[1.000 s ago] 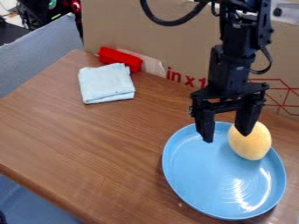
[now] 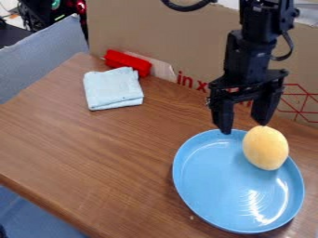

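Observation:
A black gripper (image 2: 244, 115) hangs open above the back rim of the blue plate (image 2: 224, 193), its two fingers apart with nothing visible between them. A pale yellow oval object (image 2: 266, 150) lies on the right back part of the plate, just below and in front of the right finger.
A folded light-blue cloth (image 2: 112, 88) and a red object (image 2: 125, 61) lie at the back left of the wooden table (image 2: 87, 158). A cardboard box (image 2: 174, 33) stands behind. The left and middle of the table are otherwise clear.
The gripper has risen slightly from where it was a second ago and shifted a little. The plate, yellow object and cloth have not moved.

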